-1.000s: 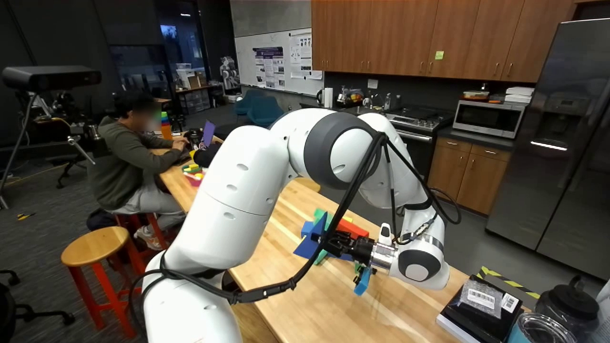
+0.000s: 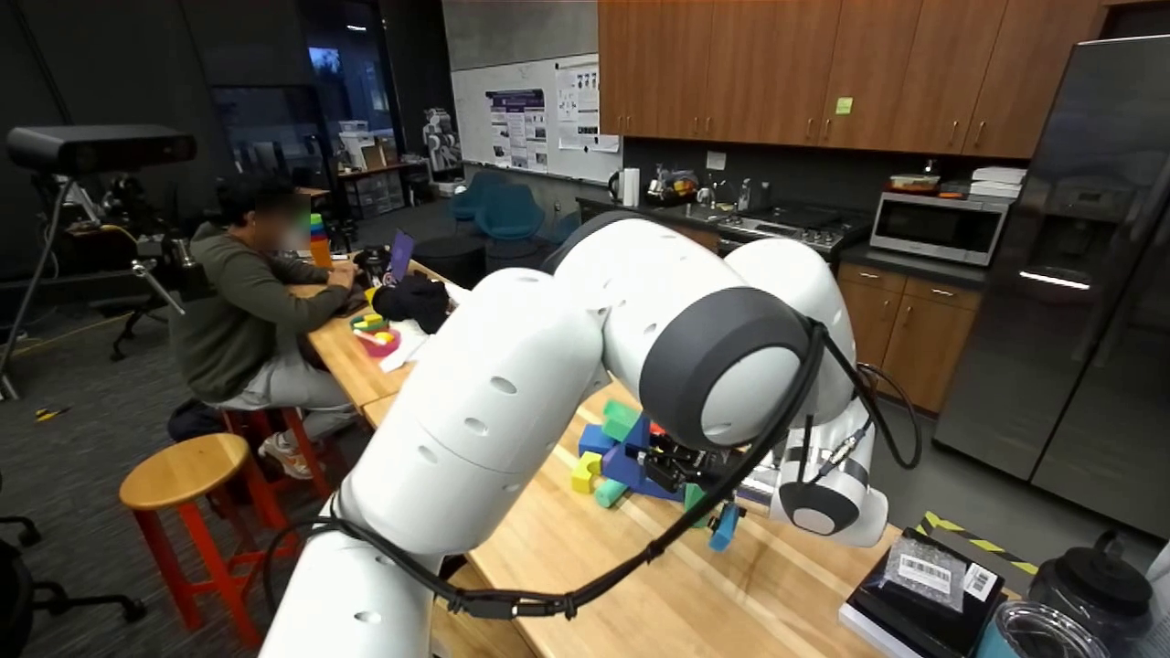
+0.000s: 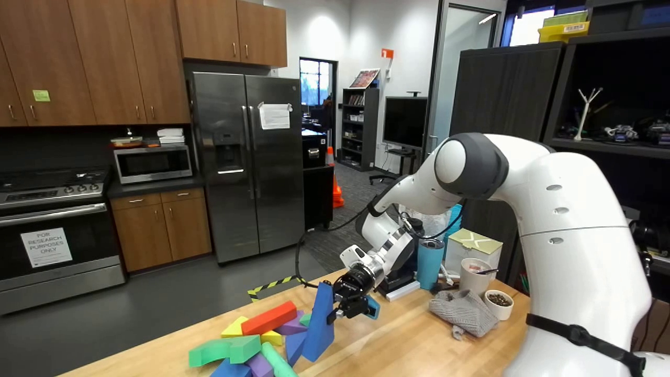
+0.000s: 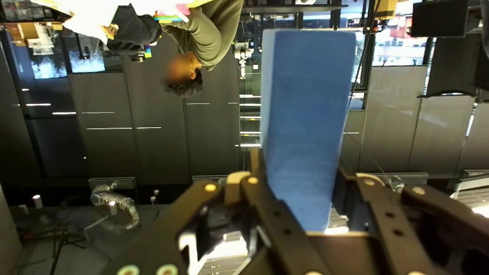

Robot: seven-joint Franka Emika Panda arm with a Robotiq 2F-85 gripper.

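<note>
My gripper [image 3: 334,314] is shut on a long blue block [image 3: 321,323]. In the wrist view the block [image 4: 311,87] stands between the two fingers, its far end reaching well past them. Beside it on the table is a pile of toy blocks: a red bar [image 3: 270,318], a green arch [image 3: 216,351], a green cylinder [image 3: 277,361] and several yellow, purple and blue pieces. The held block is tilted at the pile's edge; whether its lower end touches the table or other blocks, I cannot tell. Part of the gripper [image 2: 658,470] is behind the arm's cable in exterior view 1.
A grey cloth [image 3: 465,312], a small white cup [image 3: 499,307], a blue tumbler [image 3: 430,264] and a black box [image 2: 927,587] occupy the table's other end. Bare tabletop [image 2: 658,592] lies in front of the pile. A person [image 2: 252,285] sits at the far table.
In exterior view 1, the elbow and wrist have shifted right, and the gripper has moved slightly right with the blue block. More of the yellow and green pieces now shows there.
</note>
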